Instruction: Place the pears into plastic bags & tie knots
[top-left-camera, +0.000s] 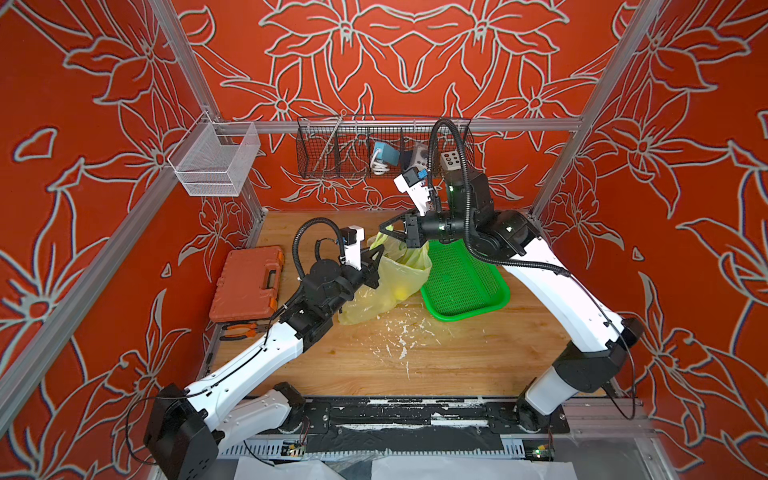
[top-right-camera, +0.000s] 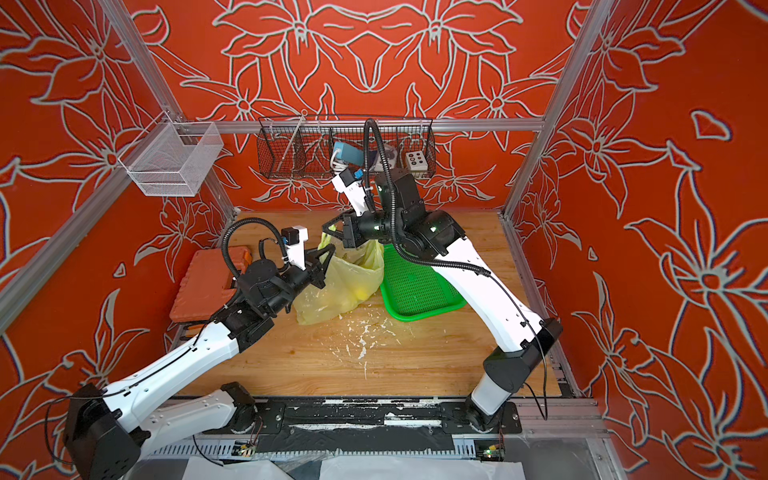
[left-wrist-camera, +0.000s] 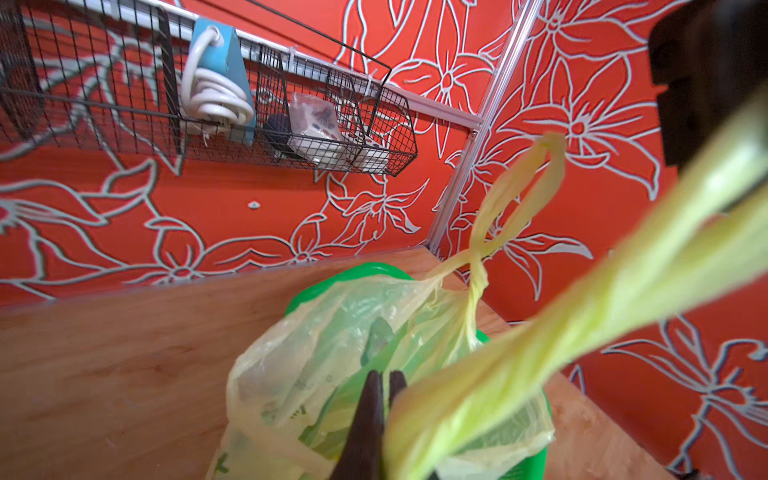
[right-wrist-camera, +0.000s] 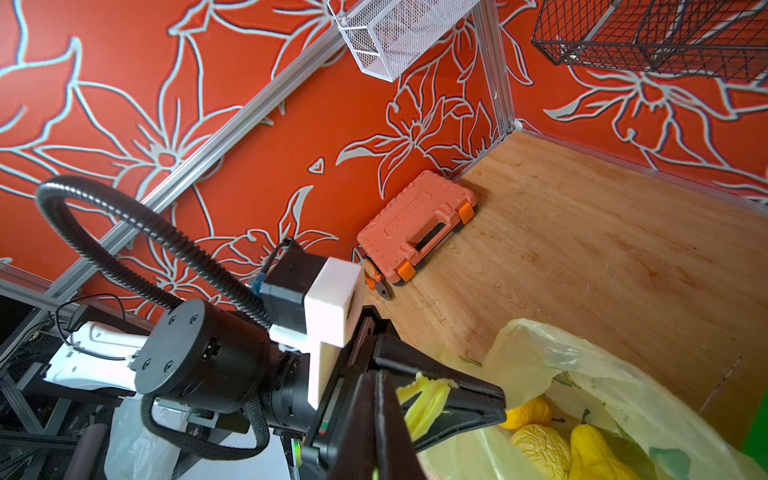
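Note:
A yellowish see-through plastic bag stands on the table, its mouth open. Inside are yellow fruits, among them a smooth pear and a ridged one. My right gripper, above the bag, is shut on a twisted strip of its plastic, which stretches across the left wrist view. My left gripper is beside it, lower and to the left; it is shut, with a yellow tuft of the bag showing at its fingers. A free handle loop rises from the bag's other side.
A green basket stands right of the bag, partly behind it. An orange tool case lies at the left. White scraps are scattered in front. Wire racks hang at the back; the front table is otherwise clear.

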